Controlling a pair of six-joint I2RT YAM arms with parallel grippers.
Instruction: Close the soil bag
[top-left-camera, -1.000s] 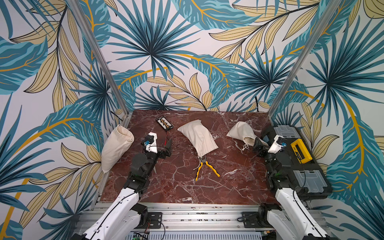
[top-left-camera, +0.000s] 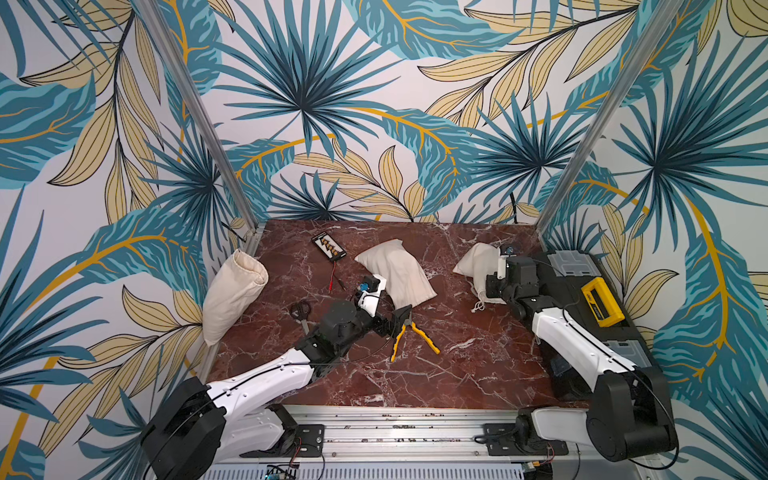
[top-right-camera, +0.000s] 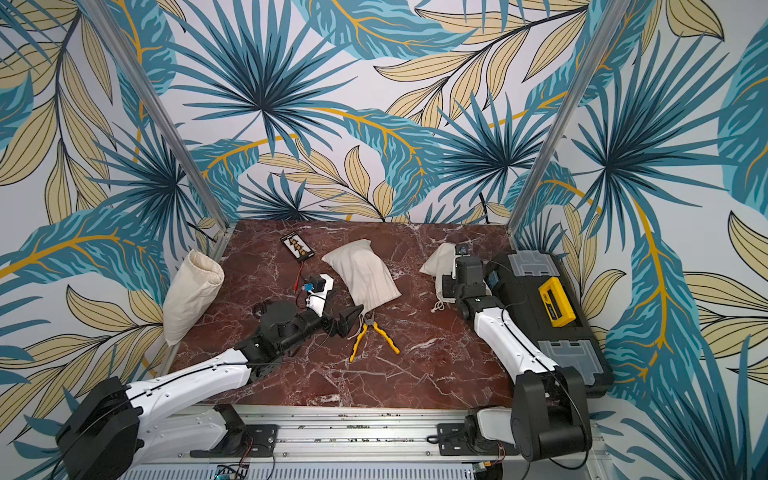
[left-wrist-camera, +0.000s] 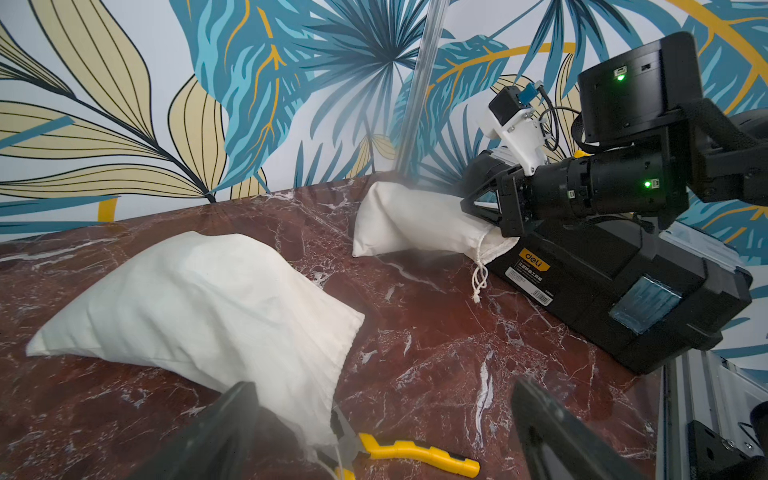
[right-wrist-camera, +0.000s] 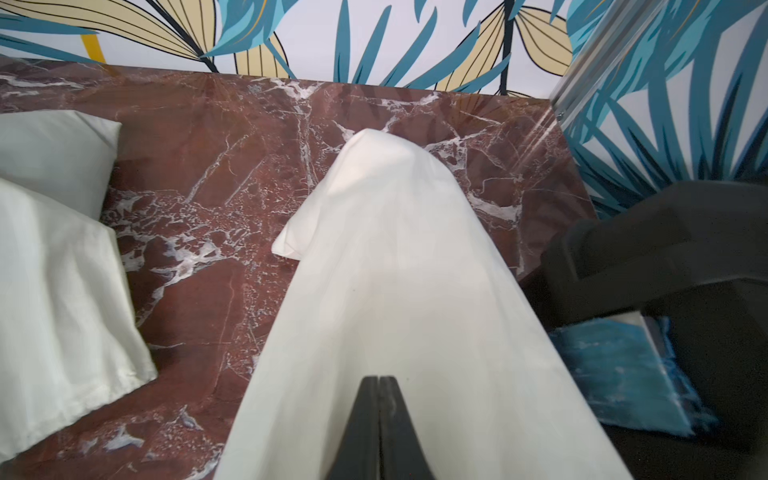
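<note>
A white cloth bag (right-wrist-camera: 400, 264) with a drawstring (left-wrist-camera: 479, 280) lies on the right of the table. My right gripper is at its mouth end; its fingers stand close together over the cloth, and whether fabric is between them is hidden. A second white bag (left-wrist-camera: 208, 312) lies mid-table, its hem facing the front right. My left gripper is open above the table beside that hem, its fingers wide apart and nothing held. Which bag holds soil does not show.
Yellow-handled pliers (top-right-camera: 373, 336) lie by the middle bag's mouth, near my left gripper. A black toolbox (left-wrist-camera: 592, 280) stands against the right bag's side. Another bag (top-left-camera: 232, 296) stands at the left edge. The front of the table is clear.
My left gripper has swung right from the left side to beside the middle bag. My right gripper has moved left from the toolbox over the right bag's mouth.
</note>
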